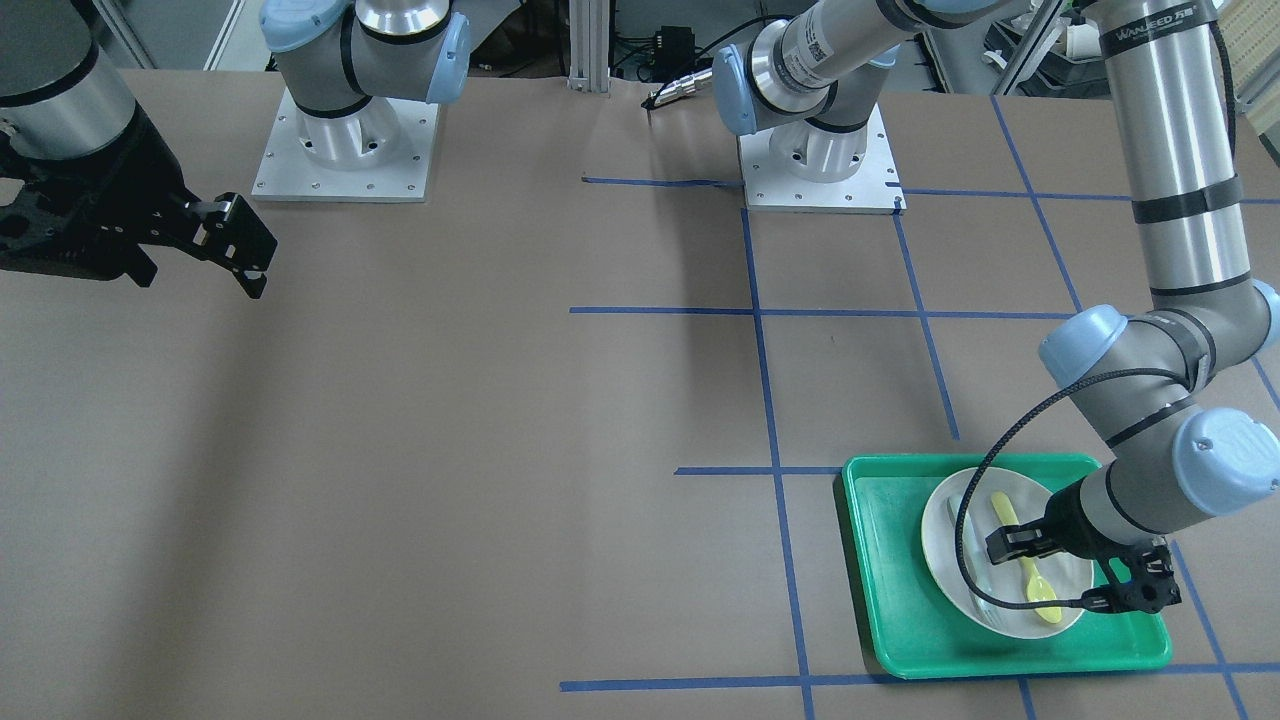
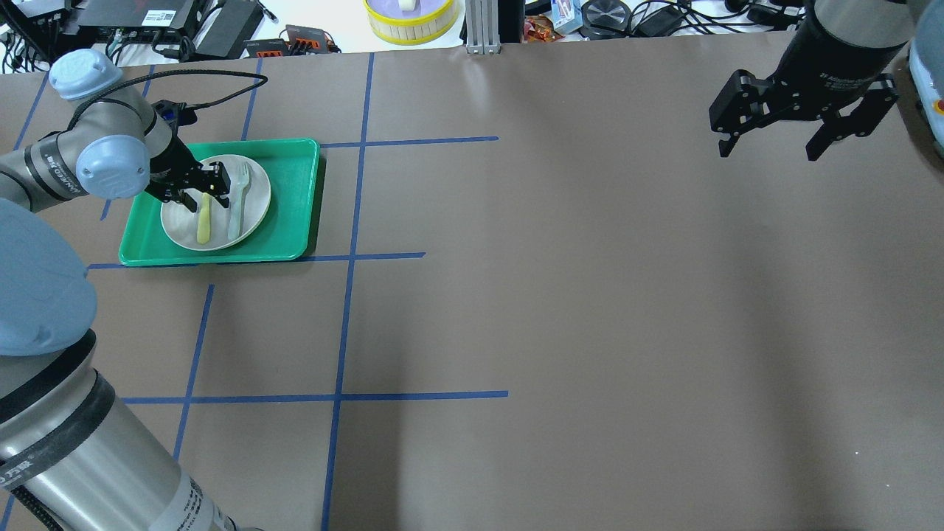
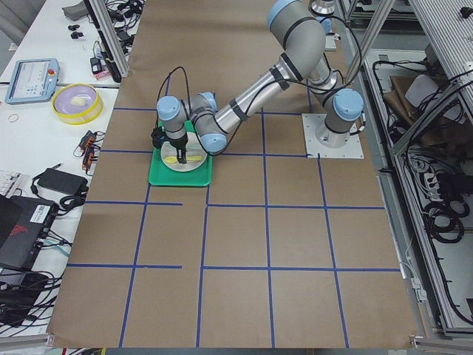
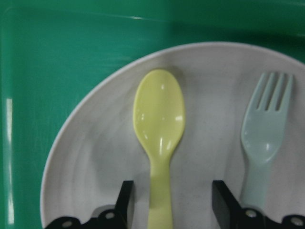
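My gripper hangs low over a white plate (image 4: 95, 162) in a green tray (image 2: 292, 221). Its black fingers are open, one on either side of the handle of a yellow spoon (image 4: 159, 117), with space around it. A pale blue-green fork (image 4: 262, 138) lies to the right of the spoon on the plate in the left wrist view. In the top view, spoon (image 2: 203, 226) and fork (image 2: 237, 209) both rest on the plate, partly under the gripper.
Other robot arms (image 1: 816, 144) stand at the back of the table. A black tool (image 2: 796, 106) hangs at the top right in the top view. The taped table (image 2: 575, 292) is clear beside the tray.
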